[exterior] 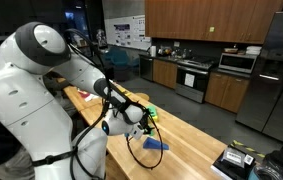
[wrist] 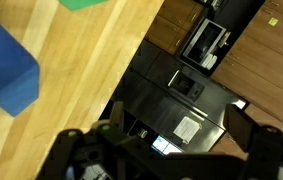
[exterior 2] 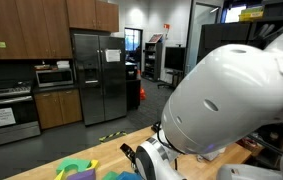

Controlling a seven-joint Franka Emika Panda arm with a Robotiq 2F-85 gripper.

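Observation:
My gripper stands open, its two dark fingers wide apart at the bottom of the wrist view with nothing between them. A blue block (wrist: 11,82) lies on the wooden table at the left of that view. Part of a green piece (wrist: 81,3) shows at the top edge. From the first exterior view, the blue block (exterior: 155,143) lies on the table just right of the arm's end. The second exterior view shows a green arch-shaped piece (exterior 2: 73,163), a purple piece (exterior 2: 83,174) and a blue piece (exterior 2: 127,176) near its bottom edge.
Dark objects and a small blue-topped box (exterior: 237,157) stand at the table's right end. Bare wooden tabletop (exterior: 186,140) lies between them and the blocks. Kitchen cabinets, an oven (exterior: 193,79) and a fridge (exterior 2: 99,80) are beyond the table.

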